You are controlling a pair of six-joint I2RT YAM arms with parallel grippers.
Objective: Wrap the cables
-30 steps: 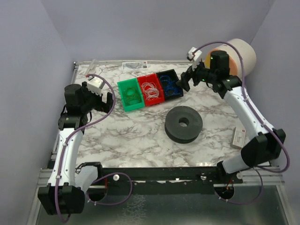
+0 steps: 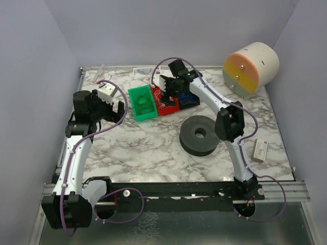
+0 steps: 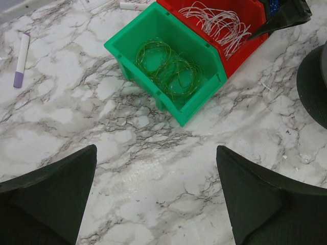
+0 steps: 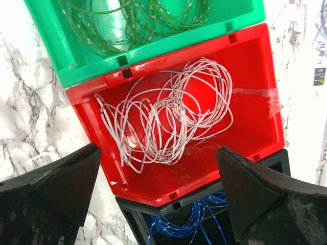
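My right gripper is open above the red bin (image 4: 255, 117), where a loose bundle of white cable (image 4: 153, 127) lies. The green bin (image 4: 61, 56) holds green cable (image 3: 173, 76); the dark bin (image 4: 138, 224) holds blue cable (image 4: 179, 229), partly hidden by the right arm in the top view. My left gripper stands open over bare marble at the left, nothing between its fingers, with the green bin ahead of it.
A dark round spool (image 2: 196, 143) sits right of center. A colored cylinder (image 2: 255, 61) stands at the back right, a small box (image 2: 259, 150) at the right edge. A marker (image 3: 22, 58) lies at the left. The front-middle marble is clear.
My right arm has swung left from beside the colored cylinder to over the red bin. The left arm is almost unchanged.
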